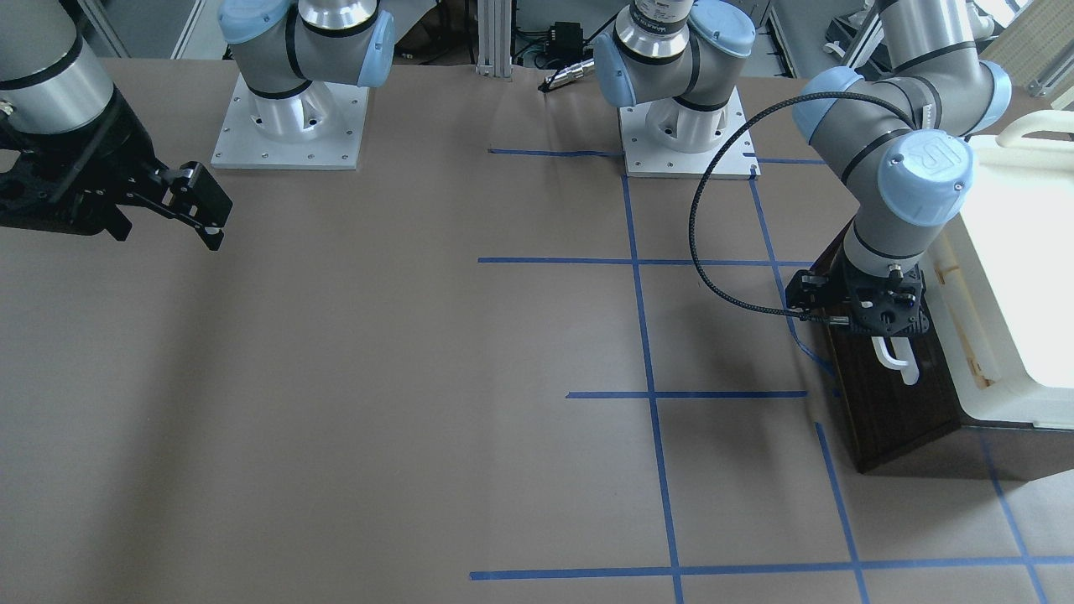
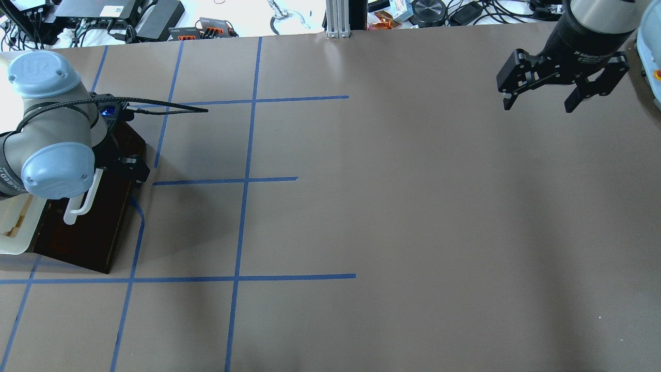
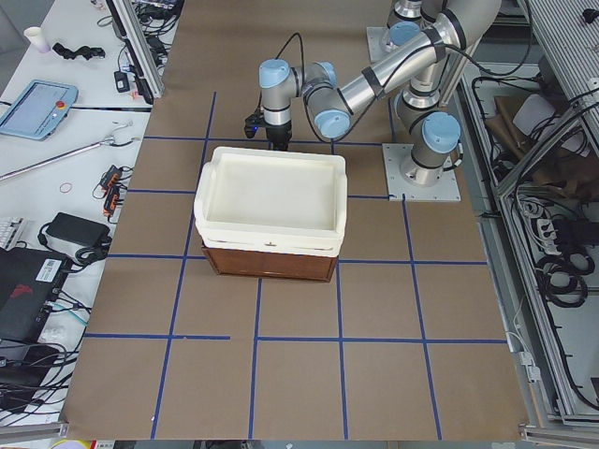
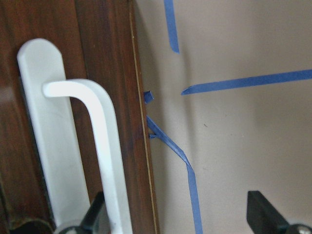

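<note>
A white handle (image 4: 109, 156) is mounted on the dark wooden side of a box (image 1: 891, 423) that has a white plastic bin (image 3: 271, 201) on top. My gripper is right at that handle, pointing down alongside the wooden face; in the left wrist view its two fingers stand wide apart, one at the handle's lower part, the other over bare table. In the front and top views the gripper body covers the upper part of the handle.
Other arms stand around the table, one with a black gripper (image 2: 539, 93) at the top right of the top view. The taped table (image 1: 403, 382) is otherwise clear.
</note>
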